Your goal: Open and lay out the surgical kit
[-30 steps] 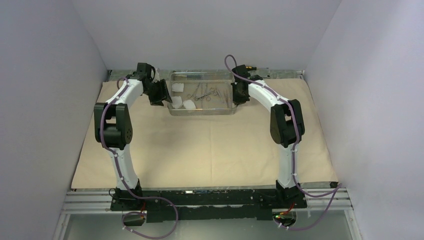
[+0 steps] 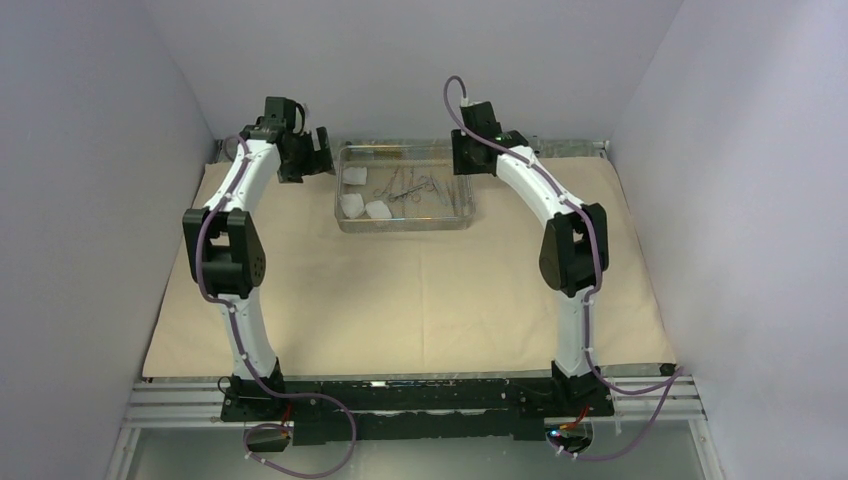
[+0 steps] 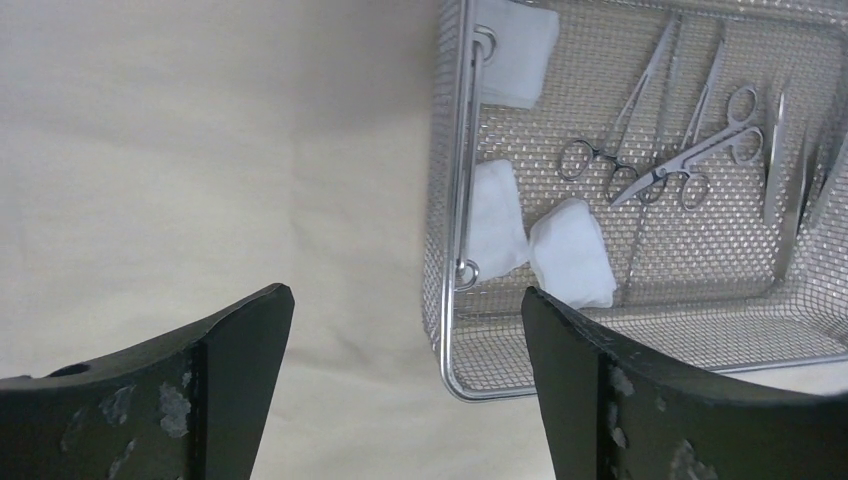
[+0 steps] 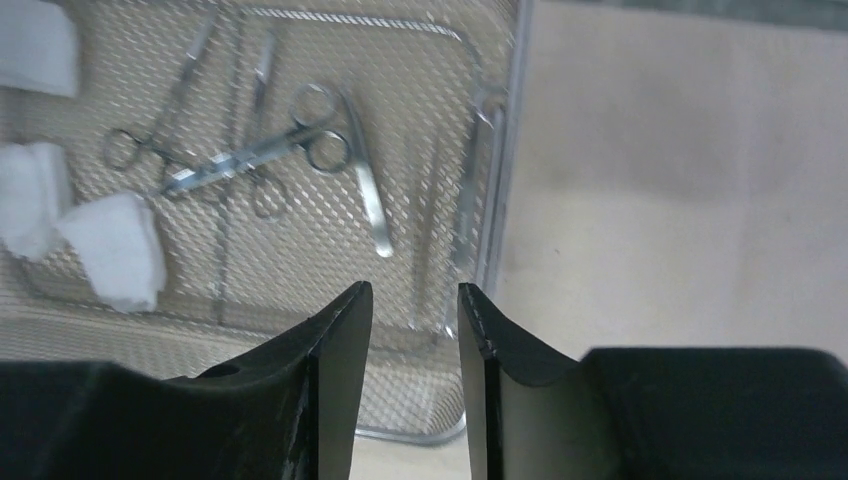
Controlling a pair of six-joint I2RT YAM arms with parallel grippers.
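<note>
A wire mesh tray (image 2: 405,224) holds white gauze pads (image 3: 570,250) on its left side, with scissors, clamps (image 3: 690,165) and tweezers (image 4: 368,190) farther right. My left gripper is at the tray's left end, above the cloth and rim, its fingers wide apart with nothing between them. My right gripper hangs over the tray's right end, its fingertips parted by a gap with nothing visible in it.
The cream cloth (image 2: 420,300) lies bare in front of the tray and to both sides. Walls stand at the back and sides, with a narrow strip along the back edge behind the tray.
Both grippers have moved toward the back and away from the low spots at the tray's ends where they were. The tray and its contents look unmoved.
</note>
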